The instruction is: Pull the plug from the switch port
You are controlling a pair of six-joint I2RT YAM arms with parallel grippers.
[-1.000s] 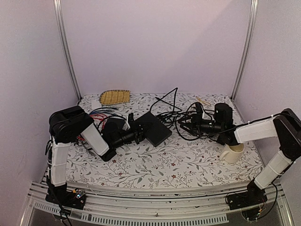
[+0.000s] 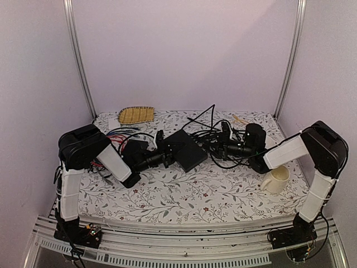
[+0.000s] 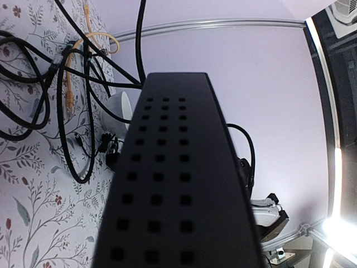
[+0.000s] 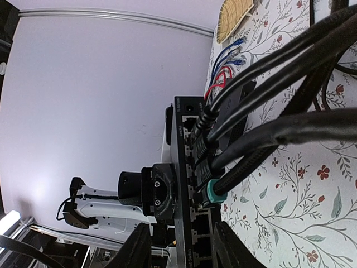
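A black switch (image 2: 189, 151) hangs tilted in the middle, held by my left gripper (image 2: 170, 151), which is shut on it; its perforated casing (image 3: 167, 167) fills the left wrist view. In the right wrist view its port row faces me, with several black cable plugs (image 4: 203, 148) and one teal-booted plug (image 4: 216, 191) seated in it. My right gripper is open just before the lower part of that row, fingers either side of the switch's face, apart from the upper plugs. From above, my right gripper (image 2: 220, 144) is beside the switch's right edge.
A wicker basket (image 2: 135, 115) sits at the back left near red and blue cables and another dark box (image 4: 240, 120). A white mug (image 2: 276, 180) stands at front right. Loose black cables lie behind the switch. The front middle of the table is clear.
My right arm has moved left, toward the switch. The switch in my left gripper has shifted slightly to the right.
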